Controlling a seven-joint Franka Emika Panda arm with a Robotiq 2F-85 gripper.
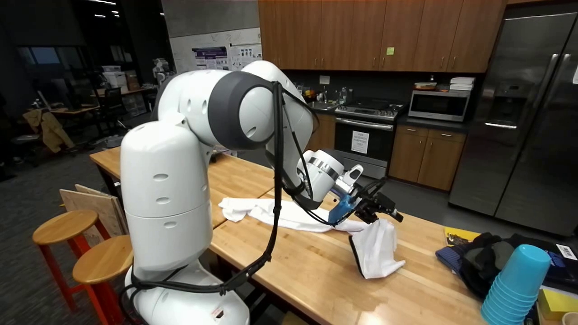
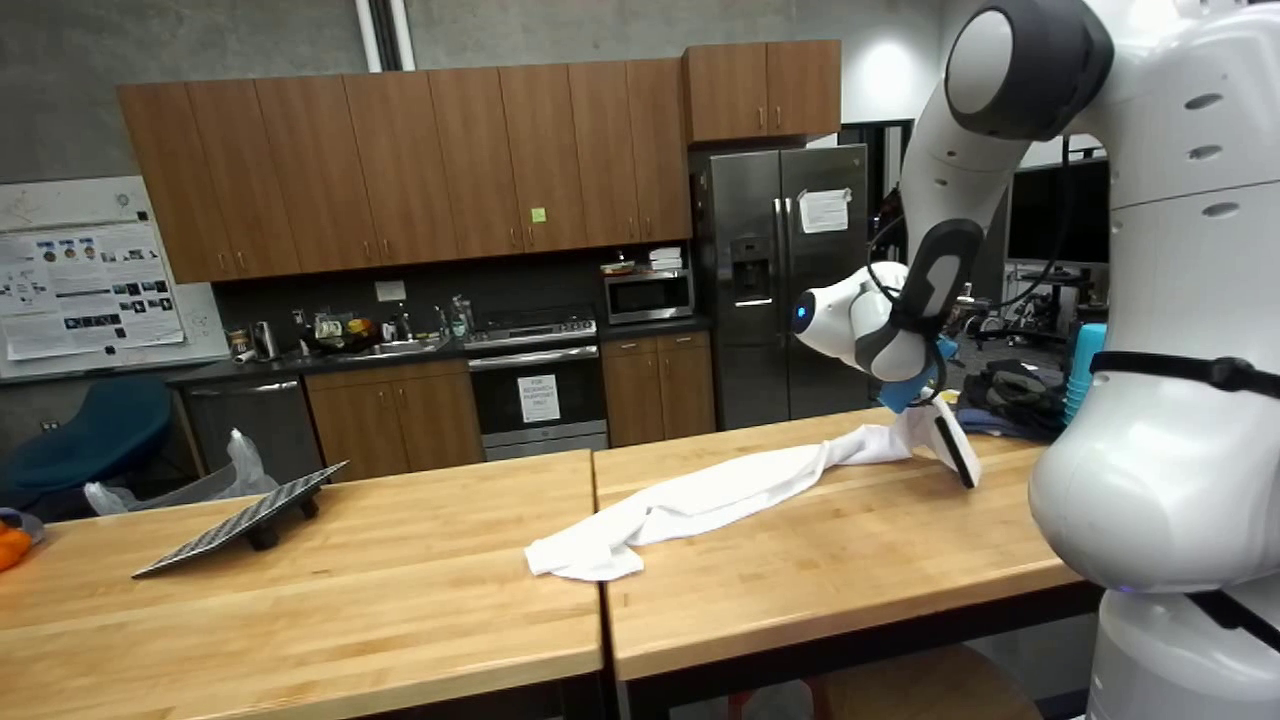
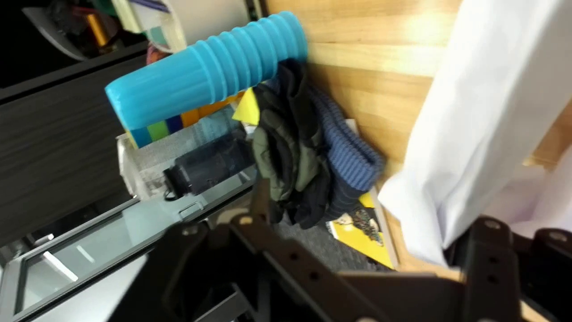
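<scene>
A long white cloth with a dark edge band lies along the table, its near-right end raised in a fold under my gripper. In exterior view 2 the cloth runs leftward across the seam between the tables. The wrist view shows my gripper with its fingers spread apart. White fabric rises against the right-hand finger, partly covered by it; the left-hand finger is clear of it. Whether the fabric still clings to that finger cannot be told.
Stacked blue cups stand at the table's right end, beside dark folded clothing and a yellow book. A slanted dark panel sits on the other table. The wood in front of the cloth is bare.
</scene>
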